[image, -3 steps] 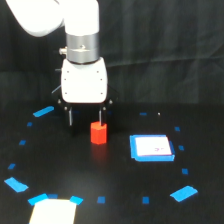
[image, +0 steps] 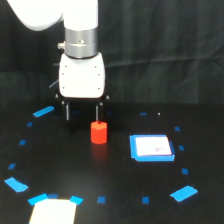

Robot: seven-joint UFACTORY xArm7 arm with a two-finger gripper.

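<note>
A small red block (image: 98, 133) stands on the black table near the middle of the camera view. My white gripper (image: 83, 114) hangs at the upper left, pointing down, with its dark fingers wide apart. It is open, and nothing shows between the fingers. In the picture, the block appears just below the right-hand finger. Whether that finger touches the block is hard to tell against the dark background.
To the right of the block lies a blue-bordered white square (image: 153, 146). A pale square (image: 53, 212) is at the near left edge. Blue tape marks dot the table. Most of the black surface between them is clear.
My gripper has shifted very slightly up and to the left. The red block and the squares have stayed where they were.
</note>
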